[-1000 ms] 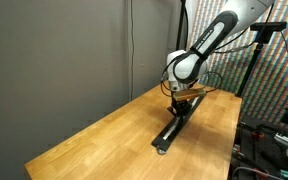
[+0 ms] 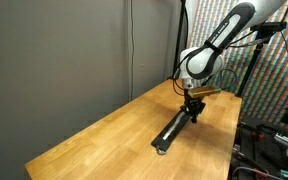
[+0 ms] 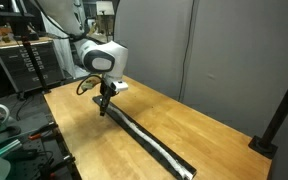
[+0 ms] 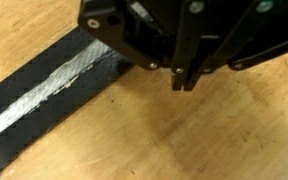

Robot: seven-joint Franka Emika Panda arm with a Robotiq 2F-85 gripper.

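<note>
A long black board lies on the wooden table, with a pale grey strip running along its middle. My gripper is beside the board in the wrist view, its tips over bare wood to the right of it. The fingers are shut close together. Whether something small sits between them is too dark to make out. In exterior view 1 the gripper hangs low near the board's far end, partly covering it. The other exterior view has the gripper low over the table by that same end.
Bare table stretches widely to the left of the board in exterior view 1. A dark post rises at the table's right edge in exterior view 2. Cables loop around the arm.
In exterior view 1 my arm has shifted to the right, and the gripper has gone from over the board to its side. The board appears to lie where it was.
</note>
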